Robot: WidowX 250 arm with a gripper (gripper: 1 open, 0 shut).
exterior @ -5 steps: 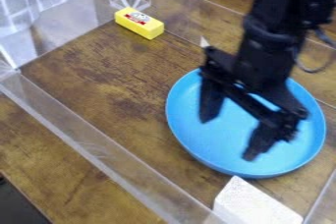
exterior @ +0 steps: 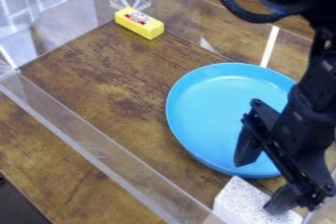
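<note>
My black gripper (exterior: 262, 169) is low at the right edge, over the right part of a blue round plate (exterior: 210, 105) and just above a white rectangular block (exterior: 243, 203) at the bottom. Whether it is open or shut on anything is unclear.
A yellow box (exterior: 140, 23) with a red and white label lies at the back left. Clear plastic walls border the wooden surface (exterior: 92, 81), whose left and middle are bare.
My gripper has moved from over the middle of the blue plate toward the right and downward, closer to the white block.
</note>
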